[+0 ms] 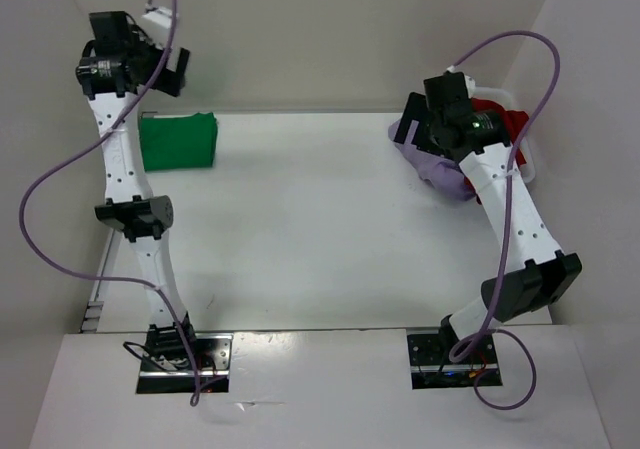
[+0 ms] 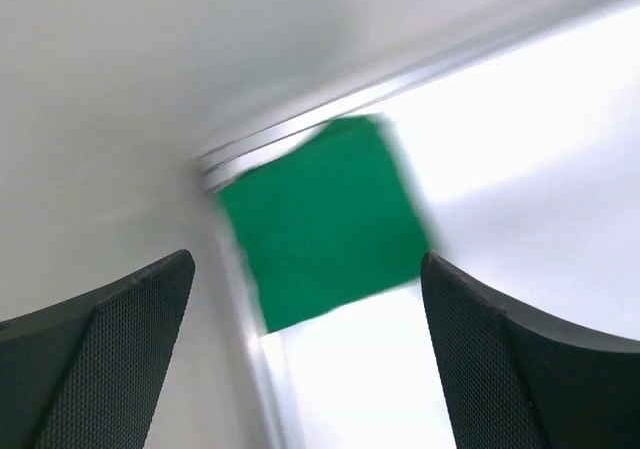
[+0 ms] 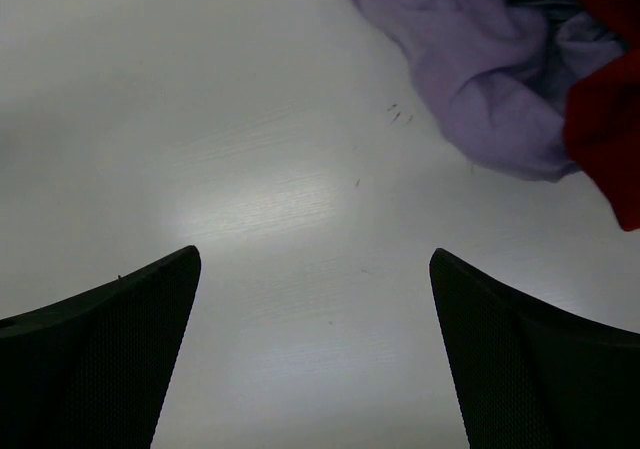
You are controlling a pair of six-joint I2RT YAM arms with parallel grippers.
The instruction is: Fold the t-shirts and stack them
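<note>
A folded green t-shirt (image 1: 178, 141) lies flat at the back left of the table, seen blurred in the left wrist view (image 2: 325, 229). My left gripper (image 1: 167, 69) is raised above and behind it, open and empty. A lavender shirt (image 3: 465, 79) and red shirts (image 3: 610, 139) lie in and hang from a white bin at the back right. My open right gripper (image 1: 408, 121) hovers over bare table beside the lavender shirt, its fingers empty.
The white bin (image 1: 530, 169) is against the right wall. The middle and front of the table (image 1: 300, 239) are clear. Walls bound the left, back and right.
</note>
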